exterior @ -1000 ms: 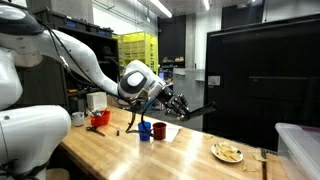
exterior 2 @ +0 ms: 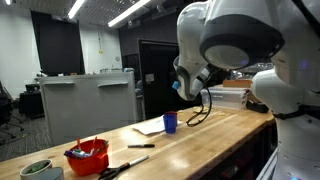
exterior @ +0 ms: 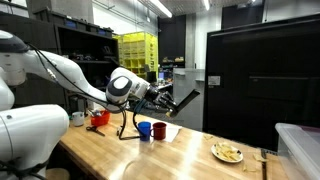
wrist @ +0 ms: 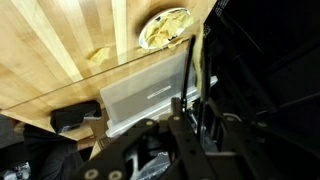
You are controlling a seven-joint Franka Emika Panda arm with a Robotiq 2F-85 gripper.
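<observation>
In exterior view 1 my gripper (exterior: 169, 102) is raised above the table, to the right of the mugs and well clear of the tabletop. It is shut on a long dark thing (exterior: 188, 97) that slants up to the right; what it is cannot be made out. The wrist view shows dark narrow shapes in front of the fingers, and there the held thing is hard to tell from the fingers. A blue mug (exterior: 145, 129) and a dark red mug (exterior: 159, 131) stand on the wooden table (exterior: 185, 156). To their right lies a white plate (exterior: 227, 152) with yellowish food.
Beside the plate is a thin wooden utensil (exterior: 264, 165). A translucent bin (exterior: 298, 145) borders the table's right. At the far left are a red container (exterior 2: 87, 157) with items in it and a dark-handled tool (exterior 2: 122, 168). The table's front middle is clear.
My arm has turned a little. The dark thing has swung upward and left, and now slants more steeply. Mugs and plate have stayed put.
</observation>
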